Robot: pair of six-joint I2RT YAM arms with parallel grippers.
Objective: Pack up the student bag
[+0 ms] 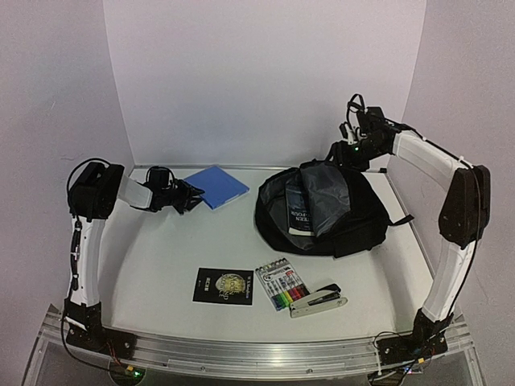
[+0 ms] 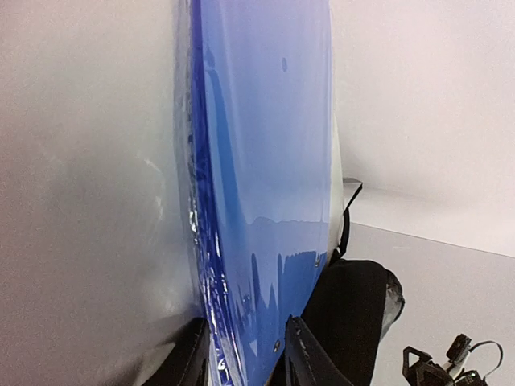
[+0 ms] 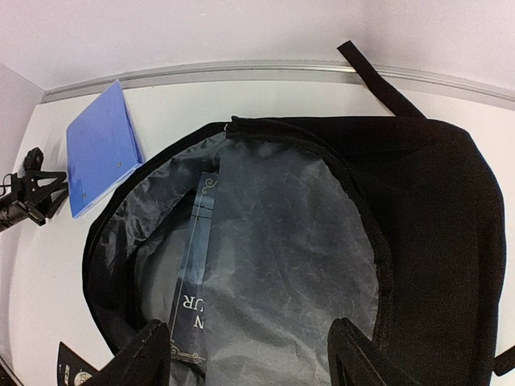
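A blue folder (image 1: pixel 216 186) lies flat at the back left of the table. At its left edge is my left gripper (image 1: pixel 193 199), fingers parted. In the left wrist view the folder (image 2: pixel 265 161) passes between the fingertips; whether they touch it cannot be told. The black backpack (image 1: pixel 366 213) lies with its mouth open, a dark book (image 1: pixel 298 207) inside, partly covered by the grey lining flap (image 3: pixel 282 241). My right gripper is open above the bag, nothing between its fingers. In front lie a black book (image 1: pixel 224 286), a marker set (image 1: pixel 282 283) and a stapler (image 1: pixel 319 301).
The stapler touches or nearly touches the marker set's right side. Bare white table (image 1: pixel 173 245) stretches between the folder and the black book. A bag strap (image 1: pixel 402 219) sticks out right. A metal rail (image 3: pixel 273 71) runs along the back.
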